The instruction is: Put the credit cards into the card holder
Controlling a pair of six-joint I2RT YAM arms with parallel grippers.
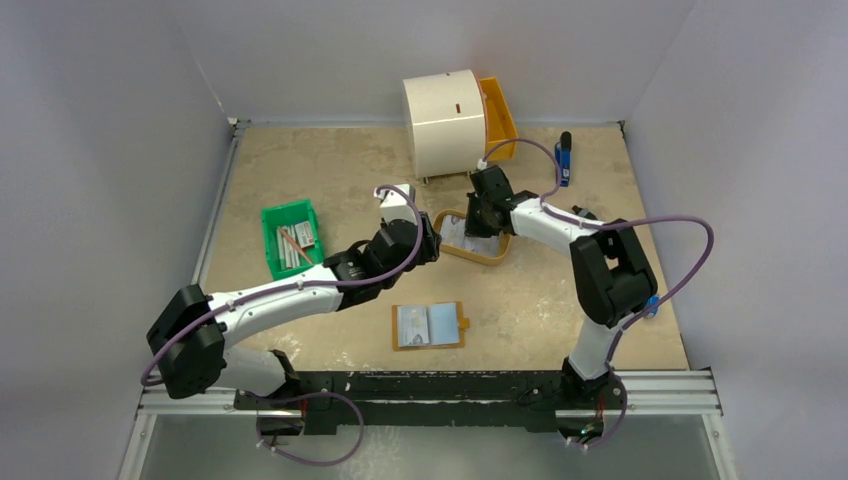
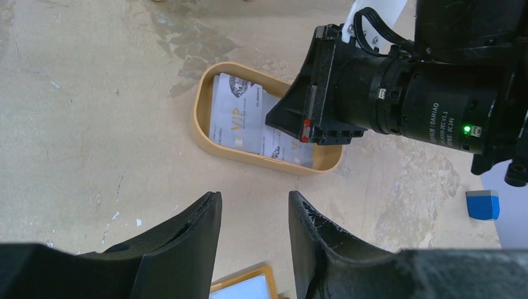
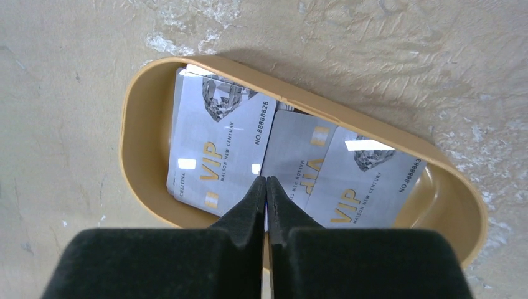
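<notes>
Several silver VIP cards (image 3: 225,137) lie overlapping inside an oval tan tray (image 1: 489,260). Over the tray, my right gripper is shut, its tips together above the cards with nothing visible between them. My left gripper is open and empty, in front of the tray's left part, its fingers (image 2: 198,240) well apart. The card holder (image 1: 460,309), a tan-edged case lying open near the front of the table, has a card-like silver piece (image 1: 413,326) on its left half and a pale blue panel (image 1: 443,324) on its right.
A green basket (image 1: 270,246) with several small items stands at the left. Behind the tray is a white drum-shaped box (image 1: 444,125) with an orange drawer. Bare table surrounds the card holder.
</notes>
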